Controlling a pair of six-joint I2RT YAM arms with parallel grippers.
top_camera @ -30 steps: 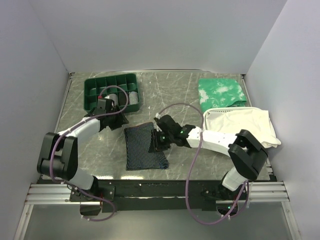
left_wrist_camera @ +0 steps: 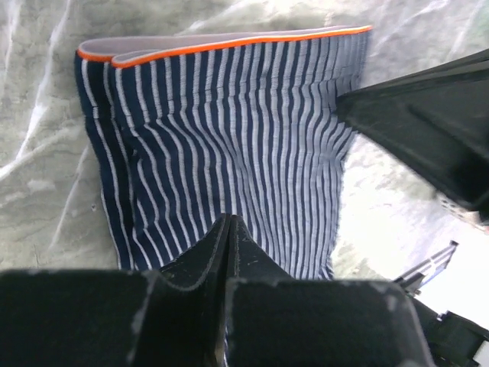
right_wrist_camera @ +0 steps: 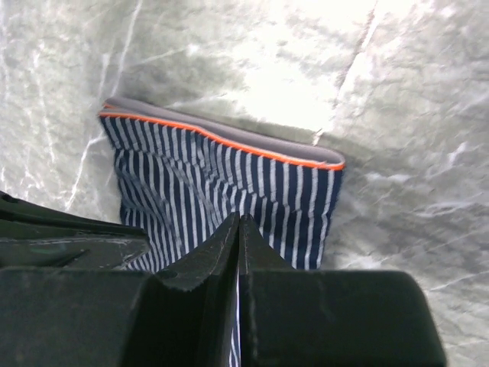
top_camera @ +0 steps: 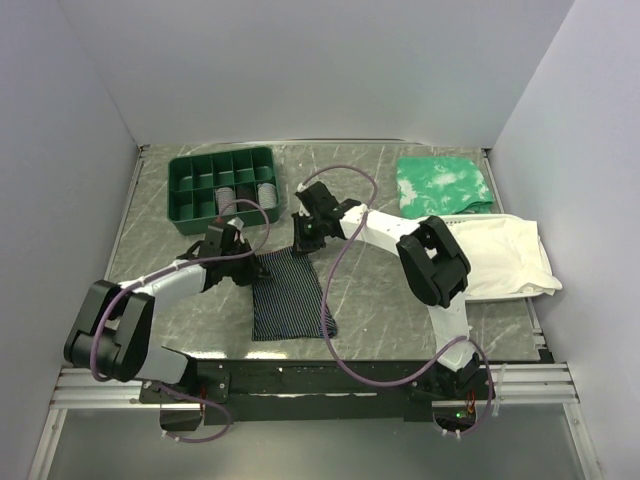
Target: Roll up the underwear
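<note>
The dark navy, white-striped underwear [top_camera: 288, 305] lies folded and flat on the table in the top view. Its orange-edged waistband is at the far end, seen clearly across the right wrist view, where the cloth [right_wrist_camera: 263, 172] looks slightly wavy. My left gripper [top_camera: 260, 272] is over the cloth's left side, fingers together, no fabric visible between them; the left wrist view has its tips [left_wrist_camera: 231, 217] against the striped cloth [left_wrist_camera: 229, 130]. My right gripper [top_camera: 300, 246] is shut by the waistband's right part; its tips [right_wrist_camera: 240, 217] cover the cloth, and contact beneath them is hidden.
Behind to the left stands a green divided box [top_camera: 180, 192] with several rolled items in it. A green cloth [top_camera: 440, 185] lies at the back right, near a white basket [top_camera: 480, 295] holding white fabric. Bare table lies right of the underwear.
My left gripper has come forward and right from near the box onto the cloth. The right gripper has moved back from mid-cloth to the waistband end. The underwear lies nearly unchanged.
</note>
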